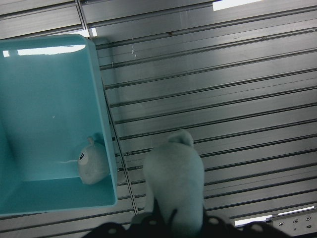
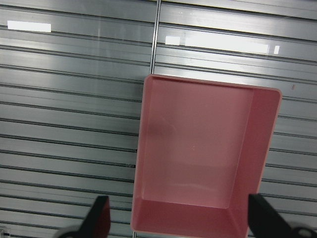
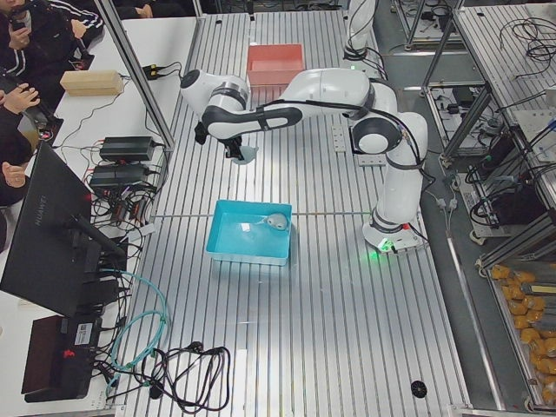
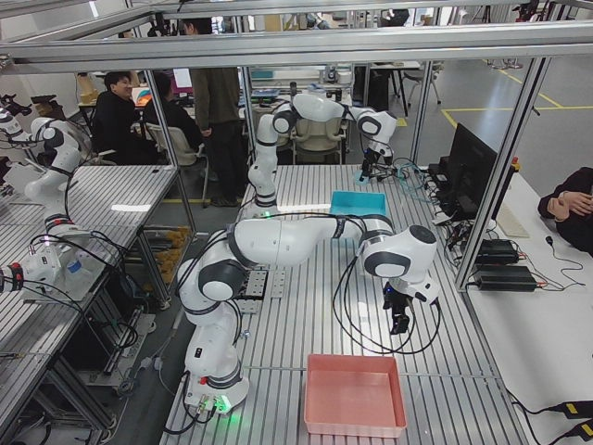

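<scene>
A pale teal plush toy [image 3: 244, 155] hangs from my left gripper [image 3: 232, 149], shut on it, above the table short of the blue bin [image 3: 249, 231]; it fills the lower middle of the left wrist view [image 1: 173, 188]. A second small plush toy [image 1: 93, 161] lies inside that bin, against its side. My right gripper [image 4: 399, 315] hangs over the far end by the pink bin [image 4: 352, 394]; in the right wrist view its fingers are wide apart with nothing between them.
Cables [image 3: 187, 378] lie at the table's near left corner. A monitor [image 3: 61, 234] and boxes line the side table [image 3: 113, 52]. Bare slatted table surrounds both bins.
</scene>
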